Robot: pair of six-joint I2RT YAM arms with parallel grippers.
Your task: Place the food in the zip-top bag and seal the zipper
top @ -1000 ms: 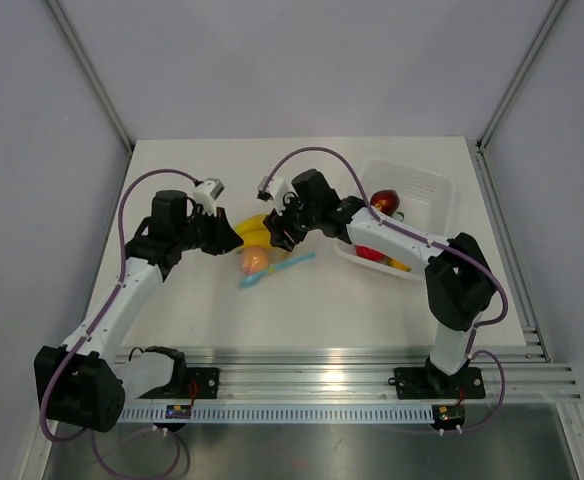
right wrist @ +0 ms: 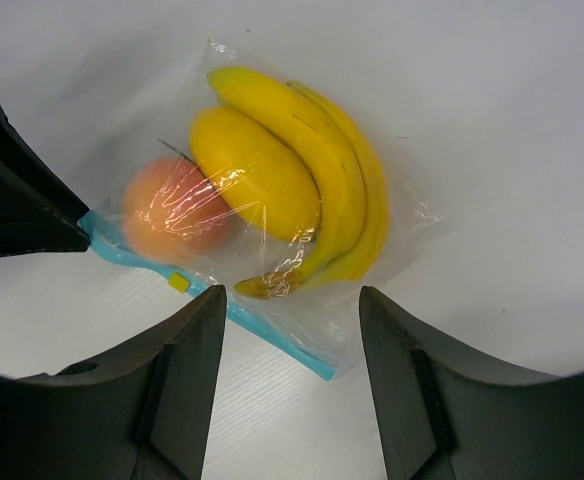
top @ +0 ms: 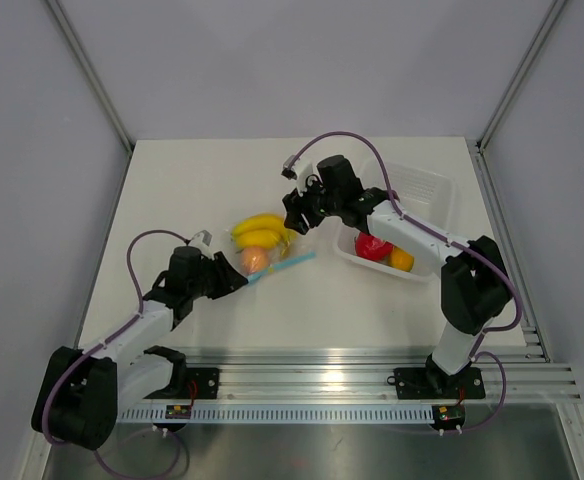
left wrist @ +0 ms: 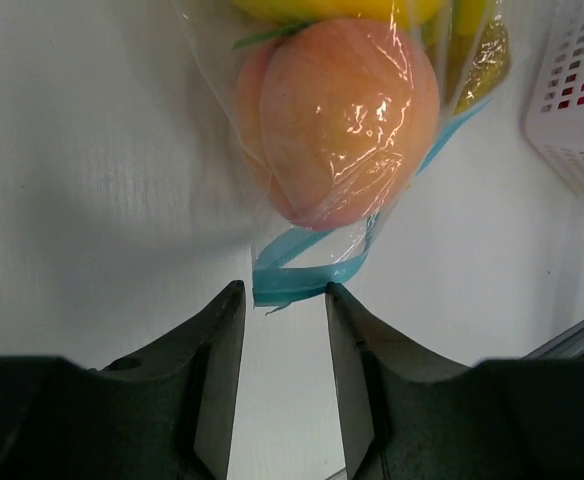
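The clear zip top bag (top: 285, 266) lies flat with its blue zipper strip (right wrist: 282, 342) toward the front. Inside it are bananas (right wrist: 317, 150), a yellow mango-like fruit (right wrist: 257, 175) and a peach (left wrist: 347, 120). At the strip's left end my left gripper is part open, the blue corner at its fingertips; the two fingers stand clearly apart. My right gripper is open over the bag's right side, with the strip's other end showing between and beyond its fingers, not gripped.
A white basket (top: 427, 190) at the right holds other food, among it a red item (top: 372, 247) and an orange one (top: 401, 259). The table (top: 192, 180) is bare behind the bag and in front of it.
My left gripper has come down and forward from above the bananas to the zipper's left corner. The right gripper has shifted a little right and back, uncovering more of the bag.
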